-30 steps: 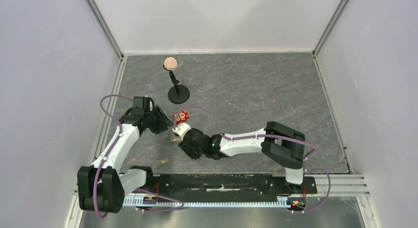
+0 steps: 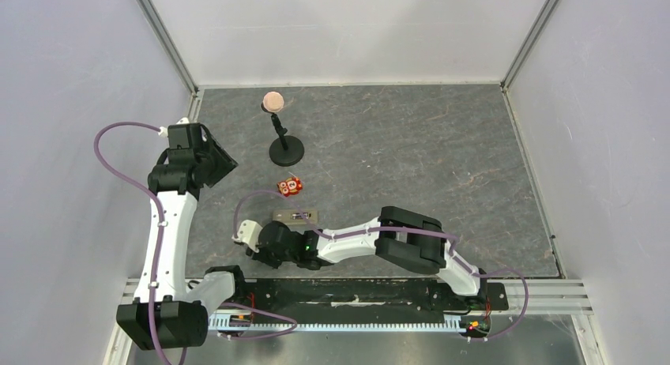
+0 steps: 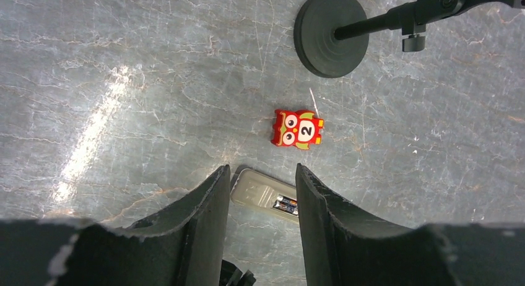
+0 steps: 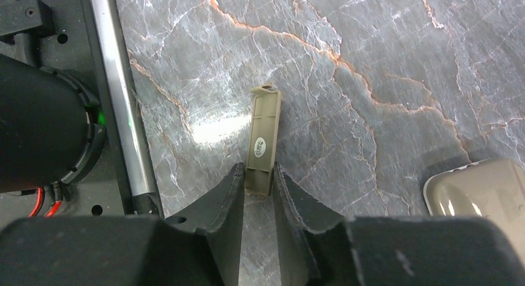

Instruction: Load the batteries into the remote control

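Note:
The remote lies back-up, a battery visible in its compartment. In the left wrist view it sits below my left gripper's open, empty fingers, raised at the table's left side. The small battery cover lies on the table beside the remote in the right wrist view. My right gripper has its fingertips at the cover's near end; whether they grip it is unclear. From the top, the right arm hides the cover.
A red owl toy sits just behind the remote. A black stand with a pale round top is farther back. The right of the table is clear. A metal rail borders the near edge.
My left gripper has pulled back from near the remote, to the upper left. My right gripper has moved left and toward the near edge, over the cover.

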